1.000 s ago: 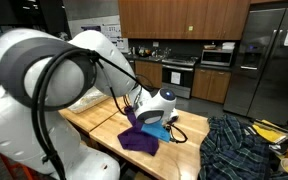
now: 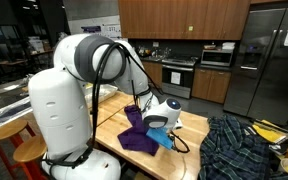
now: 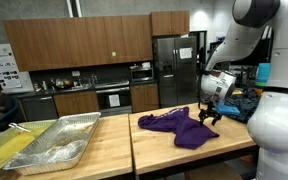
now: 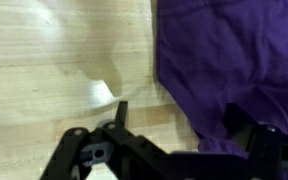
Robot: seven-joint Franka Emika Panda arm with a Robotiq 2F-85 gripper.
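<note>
A crumpled purple cloth (image 3: pixel 189 131) lies spread on the wooden table (image 3: pixel 114 145), and in the wrist view the cloth (image 4: pixel 209 50) fills the right side, its folds catching the light. My gripper stands open above the table, its two dark fingers apart at the bottom of the wrist view. The cloth's edge runs between those fingers, with bare wood under the left one and fabric behind the right one. In exterior view 1, the arm's white wrist hides part of the cloth (image 2: pixel 137 121). Whether the fingertips touch the fabric cannot be told.
A foil-like tray (image 3: pixel 59 142) stands at the table's left in exterior view 2. A dark blue-grey cloth heap (image 2: pixel 234 148) lies right of the table in exterior view 1. Bare wood is open around the purple cloth's left side.
The arm's elbow has come up and its white links show a different bend, with the wrist shifted slightly. The purple cloth looks much the same.
</note>
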